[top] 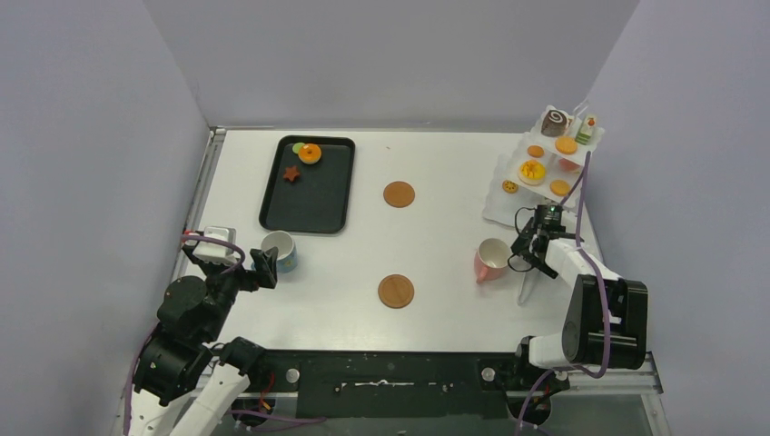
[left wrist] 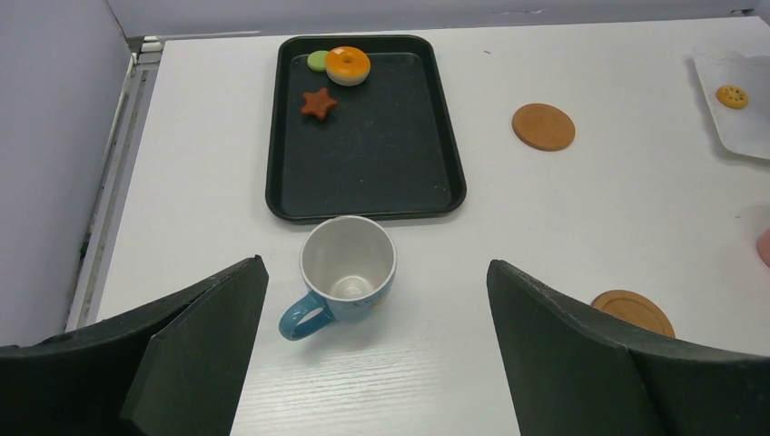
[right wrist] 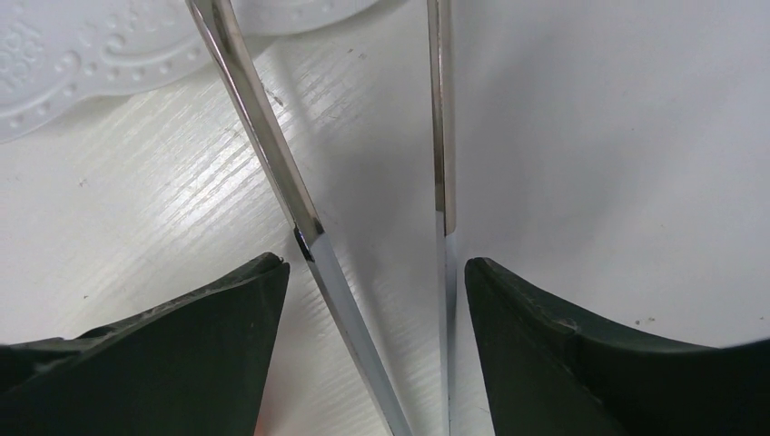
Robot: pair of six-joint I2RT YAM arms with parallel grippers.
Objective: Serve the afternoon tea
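Note:
Silver tongs [right wrist: 270,141] lie with both arms between the fingertips of my right gripper, which is part open; a narrow gap shows on each side. In the top view, one tongs end [top: 524,289] shows beside that gripper, and the rest is hidden. A white tiered stand [top: 496,207] with cakes and cookies is at the back right. The pink cup [top: 485,265] stands just left of the right gripper. My left gripper hovers open and empty near the white cup [left wrist: 350,259] with its blue handle. A black tray [left wrist: 372,182] holds a donut [left wrist: 348,65], a star cookie [left wrist: 319,104] and a green round piece [left wrist: 317,60].
Two brown round coasters, a far coaster [top: 399,193] and a near coaster [top: 396,291], lie mid-table. The white table [top: 327,309] is clear around them. Walls rise along both sides and the back.

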